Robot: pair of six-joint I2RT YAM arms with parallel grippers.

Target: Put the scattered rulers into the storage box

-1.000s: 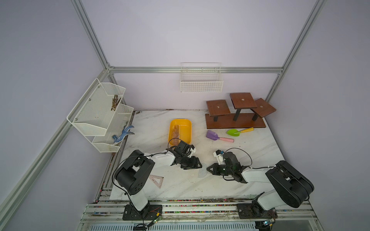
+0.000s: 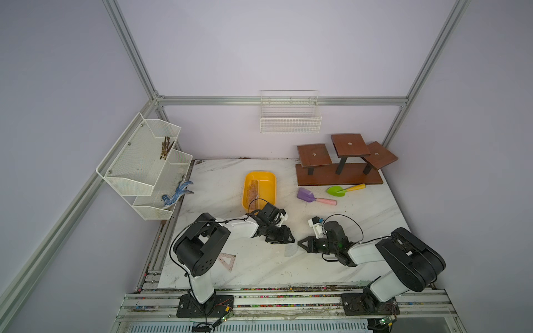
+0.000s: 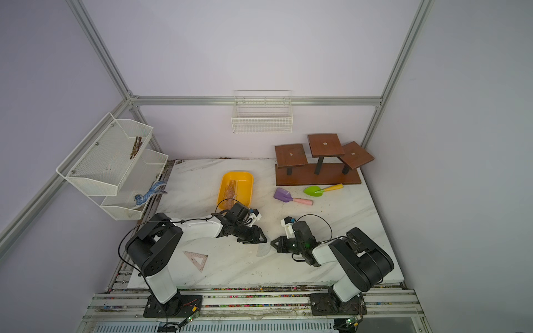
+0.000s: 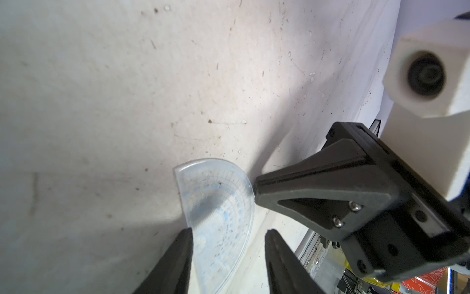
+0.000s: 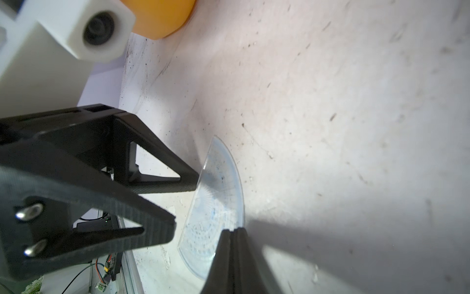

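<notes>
A clear protractor lies on the table between my two grippers. My left gripper is beside its straight edge, fingers part way apart; the left wrist view shows the protractor's surface through the gap. Whether those fingers grip it, I cannot tell. On the curved side, my right gripper is shut, fingertips at the protractor's edge, nothing visible between them. A pinkish clear triangle ruler lies flat at the front left. Behind my left arm stands the yellow storage box, with a pinkish ruler inside.
A purple scoop and a green shovel lie right of the box, before a brown stepped stand. White mesh shelves hang at the left. The front of the table is mostly bare.
My left gripper has moved slightly right, closer to the protractor. My right arm's elbow has shifted a little left while its fingertips stay nearly in place. The box and triangle ruler have not moved.
</notes>
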